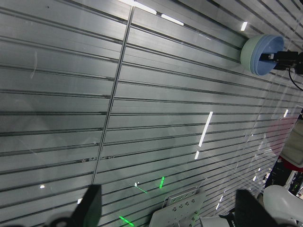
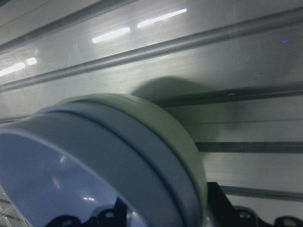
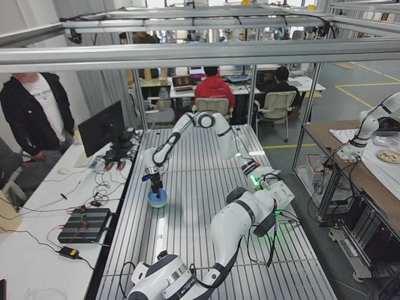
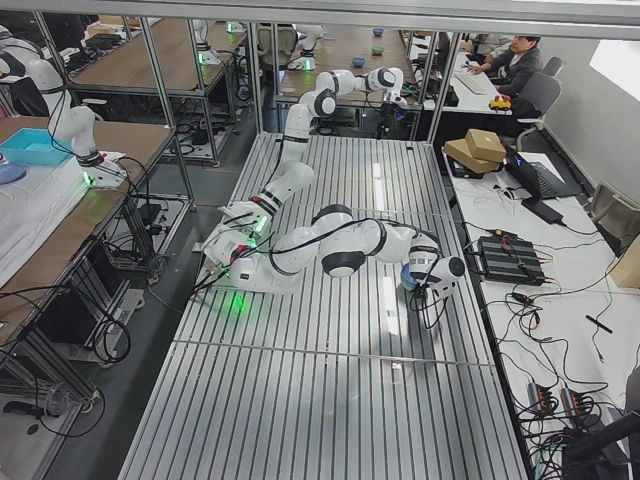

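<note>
A stack of bowls, blue [image 2: 142, 156] inside pale green [image 2: 180, 137], rests on the slatted metal table [image 3: 187, 225] near its left edge in the camera left view. The right gripper [image 3: 156, 187] reaches down into it; in the right wrist view its fingers straddle the bowl walls at the lower edge, but whether they have closed on them cannot be told. The left gripper's fingertips show as dark blurs at the bottom of the left wrist view, wide apart and empty, over bare slats.
The left arm [image 3: 228, 231] lies across the near right of the table. A desk [image 3: 37, 269] with a monitor [image 3: 100, 128] and cables runs along the left. The middle and far table are clear.
</note>
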